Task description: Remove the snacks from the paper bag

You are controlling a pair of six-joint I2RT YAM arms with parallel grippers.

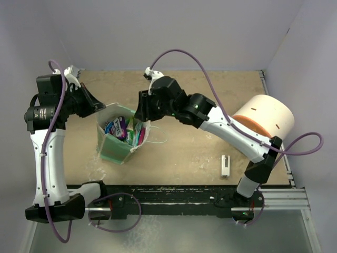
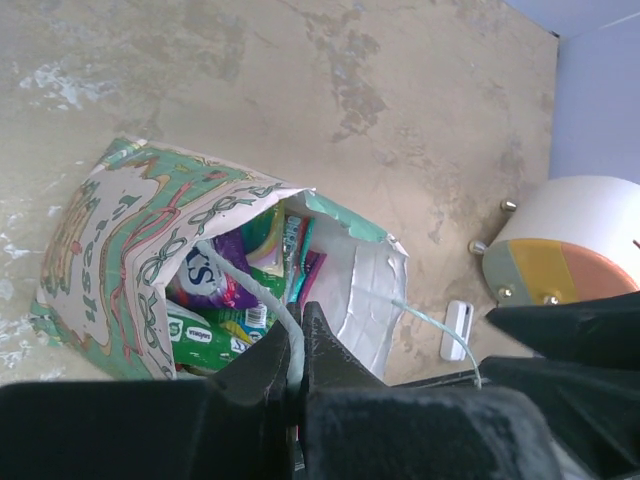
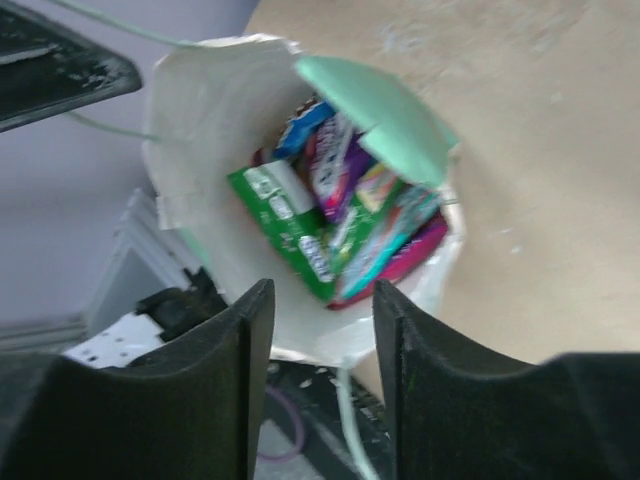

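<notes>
A green-and-white paper bag (image 1: 114,150) stands left of centre, open, with several snack packets (image 1: 122,129) inside: purple (image 3: 336,170), green (image 3: 292,230) and pink. My left gripper (image 1: 98,105) is shut on a thin white bag handle (image 2: 260,290) at the bag's left; its fingers (image 2: 350,440) show close up in the left wrist view. My right gripper (image 1: 141,113) is over the bag's right rim, its fingers (image 3: 245,390) apart, part open; a handle strand runs between or behind them in the right wrist view.
A large cream cylinder (image 1: 266,118) lies at the right of the board (image 1: 195,153), with a small white object (image 1: 225,166) in front of it. The board's middle and back are clear.
</notes>
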